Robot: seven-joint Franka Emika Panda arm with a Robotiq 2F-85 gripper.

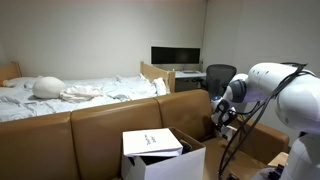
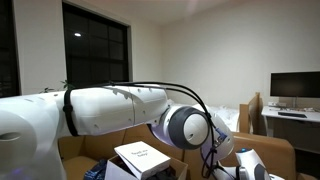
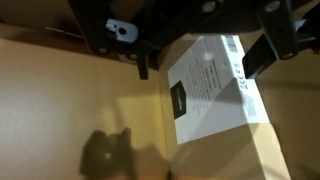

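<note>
In the wrist view my gripper stands open, its two dark fingers wide apart. Beneath them lies a brown cardboard-like box with a white printed label (image 3: 210,90); no contact with the fingers shows. Exterior view 1 has the gripper (image 1: 222,128) low at the right end of the brown couch, small and partly lost against the arm. In exterior view 2 the white arm (image 2: 185,125) reaches across the view, and what lies under its far end is hard to make out.
A white flat box or book (image 1: 152,141) rests on an open white box (image 1: 185,163) with dark contents, well left of the arm. The brown couch back (image 1: 90,142) runs behind. Black cables hang along the arm. A bed (image 1: 90,88) and monitor (image 1: 176,55) are farther back.
</note>
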